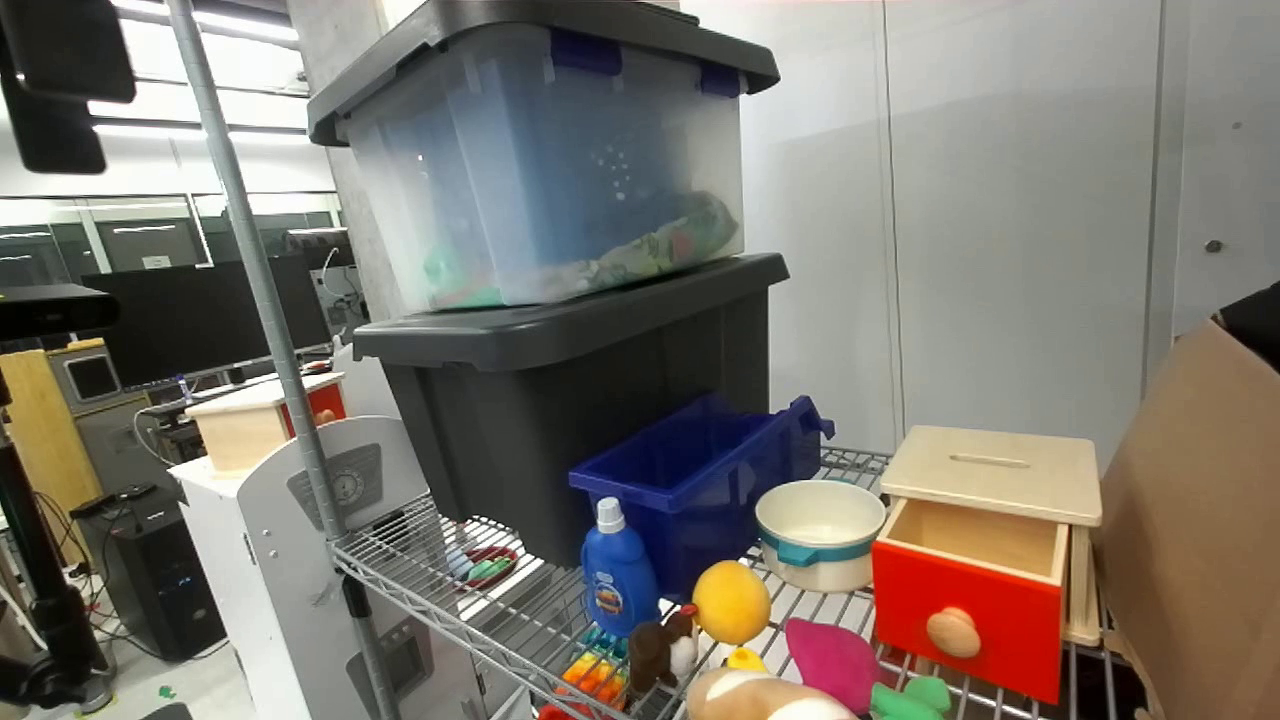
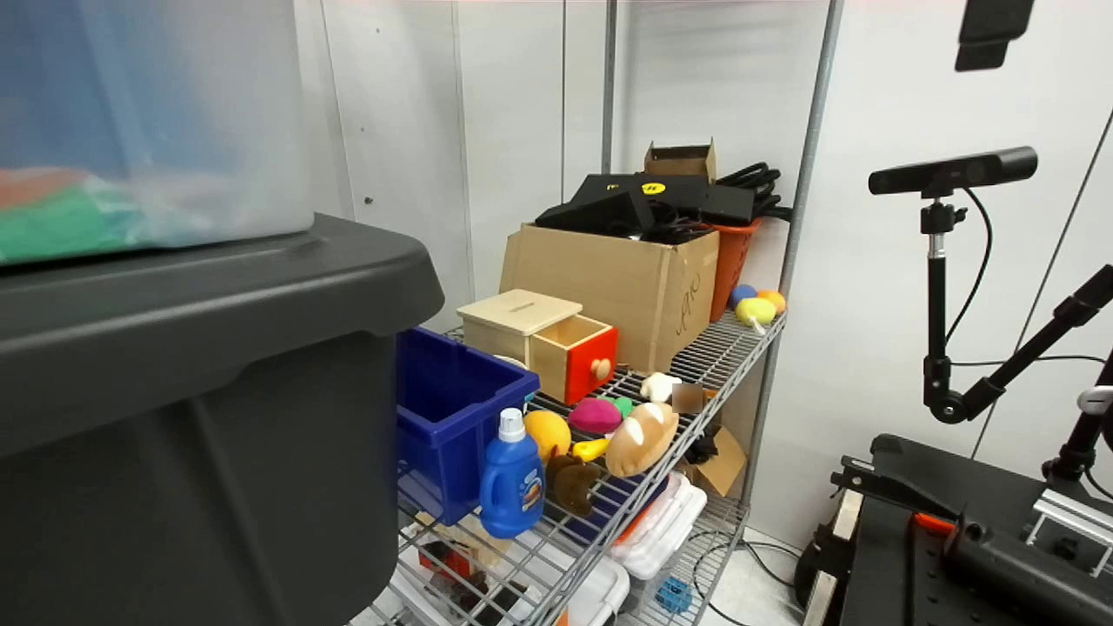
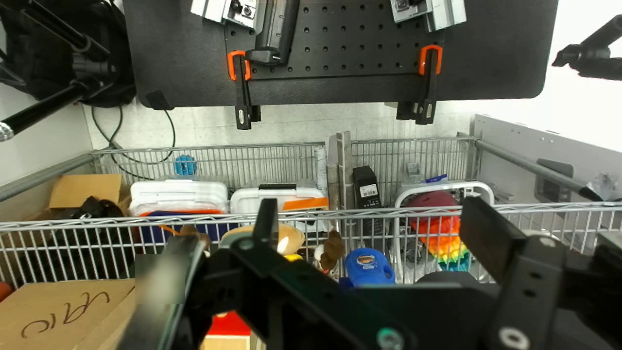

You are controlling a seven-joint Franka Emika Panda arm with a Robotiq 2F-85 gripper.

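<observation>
My gripper shows in the wrist view, large, dark and close to the camera. Its fingers stand wide apart with nothing visible between them. Past it, on the wire shelf, are a blue detergent bottle and a brown-and-white toy. A wooden box has its red-fronted drawer pulled out, and the part of the drawer's inside that shows looks empty. Left of it are a cream pot, a yellow-orange ball and a magenta-and-green toy. A bread-like toy lies near the shelf's front edge.
Behind the bottle stands a blue bin, beside a stacked dark tote and clear tote. A cardboard box stands near one end of the shelf. The shelf's wire front edge crosses the wrist view.
</observation>
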